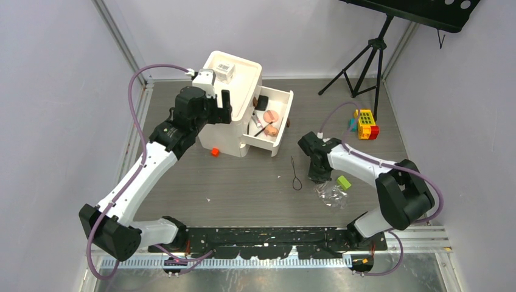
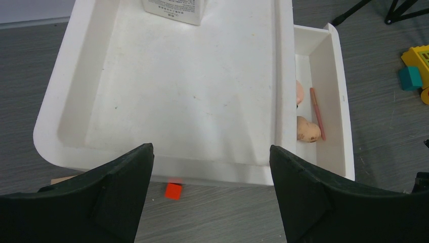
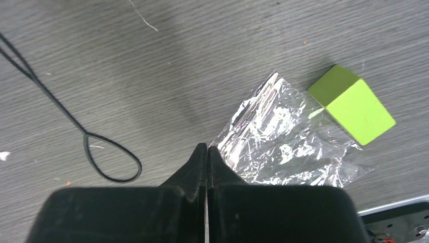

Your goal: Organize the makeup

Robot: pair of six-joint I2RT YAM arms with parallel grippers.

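Observation:
A white drawer cabinet (image 1: 234, 73) has its drawer (image 1: 274, 146) pulled out, holding a dark case (image 1: 262, 103), a pink round item (image 1: 271, 115), a dark pencil and other makeup. My left gripper is open above the cabinet's top tray, with nothing between its fingers. My right gripper is shut, low over the left edge of a clear plastic bag (image 3: 298, 147) on the table; nothing clearly shows between its fingertips.
A green block (image 3: 359, 111) touches the bag. A black loop cord (image 3: 66, 114) lies left of it. A red block (image 1: 215, 152) sits by the cabinet; toy blocks (image 1: 367, 125) and a black tripod stand at the back right.

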